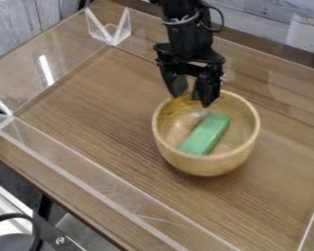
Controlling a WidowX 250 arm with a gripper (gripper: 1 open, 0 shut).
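Note:
A tan round bowl [231, 152] sits on the wooden table, holding a green rectangular block [204, 133] that lies at a slant in it. My black gripper [191, 90] hangs over the back rim of the bowl; dark finger parts reach down near the rim and inside edge. Whether they are open or shut, and whether anything is between them, is unclear.
A clear angular object [109, 24] stands at the back left. The wooden table [75, 118] is mostly bare left of and in front of the bowl. Black cables [19, 227] lie at the bottom left corner. A pale wall runs along the back.

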